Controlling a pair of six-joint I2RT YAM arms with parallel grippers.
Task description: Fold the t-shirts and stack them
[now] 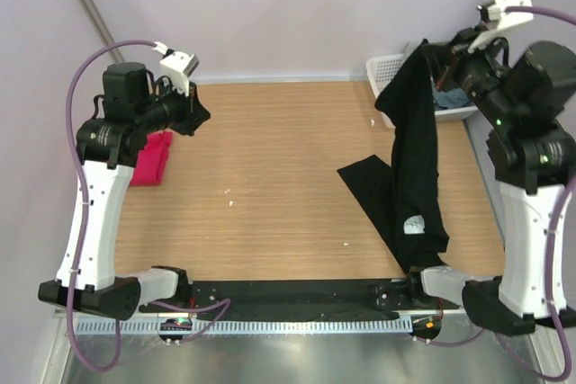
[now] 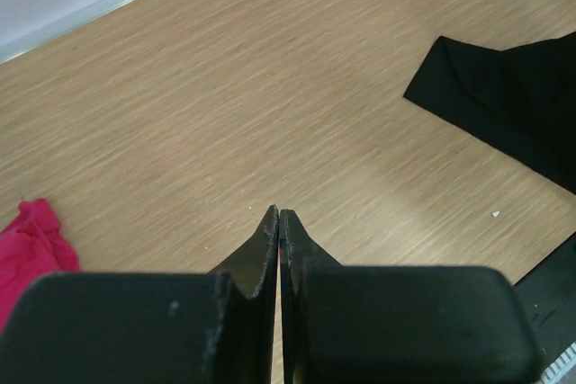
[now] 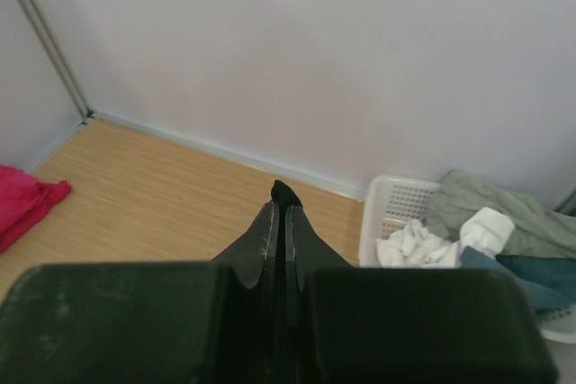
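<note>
A black T-shirt hangs from my right gripper, raised at the top right, and its lower part lies on the table's right side, with a pale patch near the bottom. In the right wrist view the right gripper is shut on the black cloth. My left gripper is raised at the left, shut with nothing showing between its fingers. In the left wrist view the shirt's flat corner lies at the right. A red folded cloth lies at the table's left edge.
A white basket of mixed garments stands at the back right, partly behind the black shirt in the top view. The wooden table is clear in the middle. Walls border the back and sides.
</note>
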